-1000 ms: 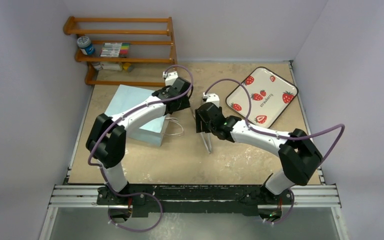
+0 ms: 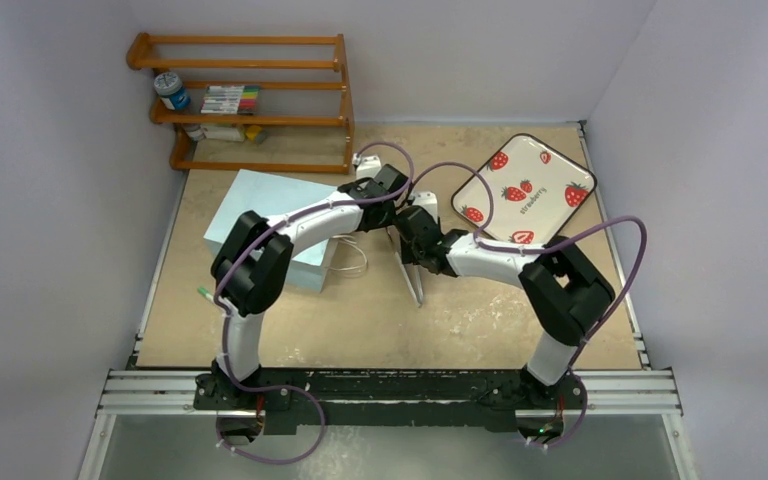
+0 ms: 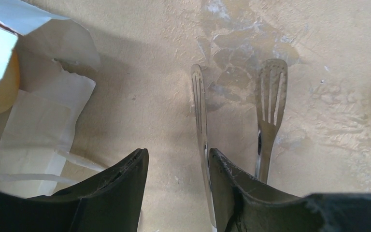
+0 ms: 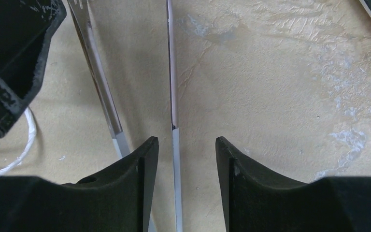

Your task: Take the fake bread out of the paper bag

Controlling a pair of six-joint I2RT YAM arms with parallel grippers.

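Observation:
The pale blue paper bag (image 2: 270, 215) lies on its side at the left of the table, partly under my left arm. Its open mouth faces right, and in the left wrist view the yellowish-brown bread (image 3: 8, 87) shows just inside the bag (image 3: 26, 137). My left gripper is open above the table to the right of the bag's mouth, holding nothing. Open and empty too, my right gripper hovers above the tongs' handles. Most of the bread is hidden by the bag's wall.
One pair of slim metal tongs, one slotted end seen flat, the other nearly edge-on (image 3: 199, 96), lies below the grippers. A strawberry tray (image 2: 530, 190) sits at the back right; a wooden rack (image 2: 250, 120) stands at the back left. A green-capped marker lies at the front left of the table.
My left arm has swung right, away from the bag, bringing its gripper close beside the right one. The right arm has shifted slightly, its elbow moving left. The bag has not visibly moved.

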